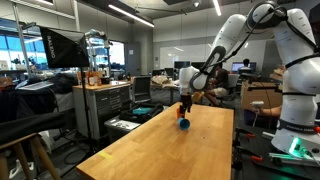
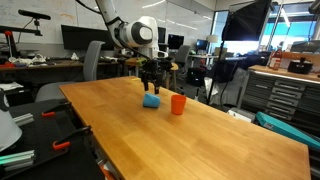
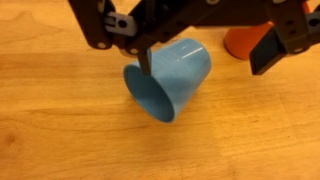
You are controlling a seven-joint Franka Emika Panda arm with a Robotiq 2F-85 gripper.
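A light blue cup [image 3: 185,75] is tipped over on the wooden table, its mouth [image 3: 150,94] facing the lower left of the wrist view. The same blue cup [image 2: 151,101] appears near the table's middle in exterior view 2, and the blue cup [image 1: 184,124] shows its round mouth in exterior view 1. My gripper is open above it. The left finger [image 3: 144,62] overlaps the cup's rim; whether it touches or reaches inside, I cannot tell. The right finger [image 3: 268,52] stands clear of the blue cup.
Close by, an orange cup [image 2: 178,104] stands upright; in the wrist view the orange cup [image 3: 243,40] is partly hidden behind the right finger. The wooden table [image 2: 220,150] is broad and bare toward the near side of exterior view 2.
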